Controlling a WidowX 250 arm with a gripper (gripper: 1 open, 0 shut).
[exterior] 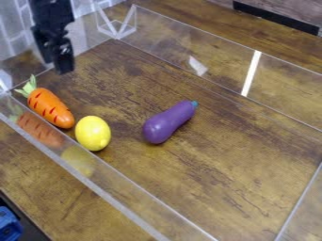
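The black gripper (45,58) hangs at the upper left above the carrot, blurred, its finger state hard to make out. An orange carrot (51,108) with a green top lies on the wooden floor of the clear-walled enclosure. A yellow lemon (93,133) is just to its lower right, and a purple eggplant (168,123) lies farther right, near the middle.
Transparent walls (170,47) border the wooden surface (227,160) at back, left and right. The floor right of and behind the eggplant is clear. A blue object (7,224) shows at the lower left, outside the wall.
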